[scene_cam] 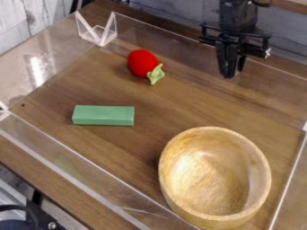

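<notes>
My black gripper (231,61) hangs over the back right of the wooden board, to the right of a red strawberry-like plush (143,64) with green leaves. Whether its fingers are open or shut is hard to tell at this size. A green rectangular block (103,115) lies on the left part of the board. A large wooden bowl (214,166) stands at the front right.
Clear plastic walls (84,180) edge the wooden board (168,117). A clear angular piece (99,29) is at the back left corner. The middle and back right of the board are bare.
</notes>
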